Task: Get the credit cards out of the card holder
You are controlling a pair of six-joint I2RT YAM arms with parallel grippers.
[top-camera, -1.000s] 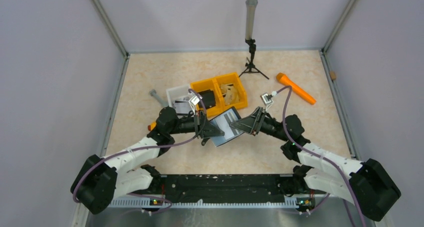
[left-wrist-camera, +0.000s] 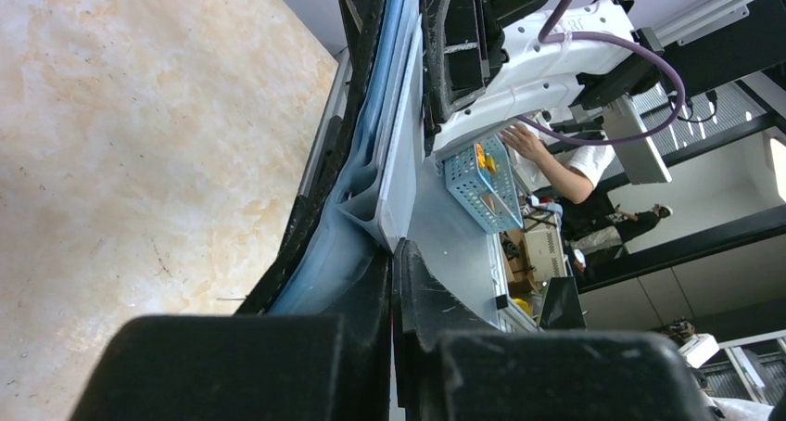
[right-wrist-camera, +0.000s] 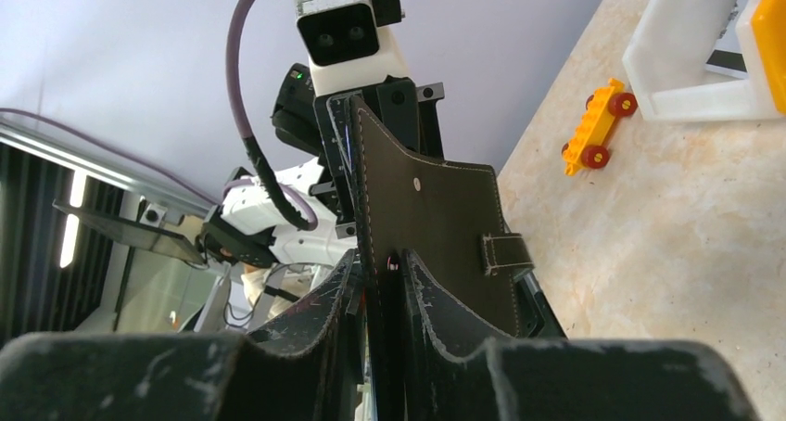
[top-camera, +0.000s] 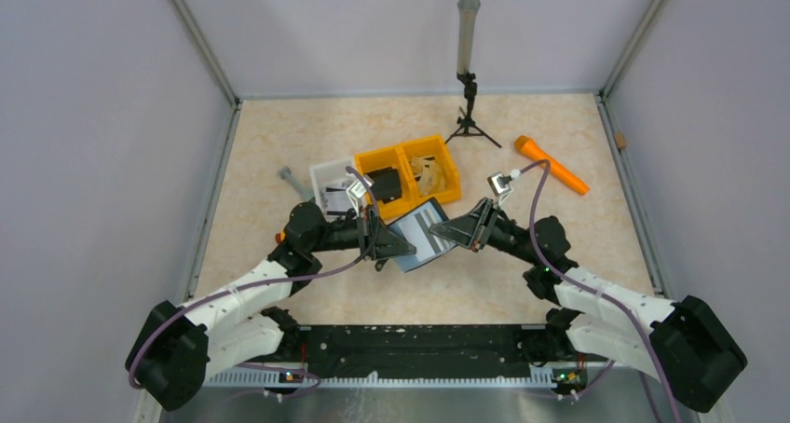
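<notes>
The open card holder (top-camera: 421,227), dark leather with pale blue plastic sleeves inside, is held up between my two arms above the table. In the left wrist view its sleeves (left-wrist-camera: 389,161) stand edge-on, and my left gripper is shut at their near end, fingertips pinched at the sleeve edge. In the right wrist view the holder's brown cover (right-wrist-camera: 436,208) with a strap faces me, and my right gripper has the cover's stitched edge between its fingers. Whether cards sit in the sleeves is not clear.
Behind the holder stand a white bin (top-camera: 326,176) and orange bins (top-camera: 441,148). A toy car (right-wrist-camera: 593,129) lies left of the bins. An orange microphone (top-camera: 559,167) and a stand (top-camera: 466,125) are at the back; bare table (top-camera: 447,293) in front.
The left arm and its cable have shifted very slightly leftward in the top view. The holder and the right arm have hardly moved.
</notes>
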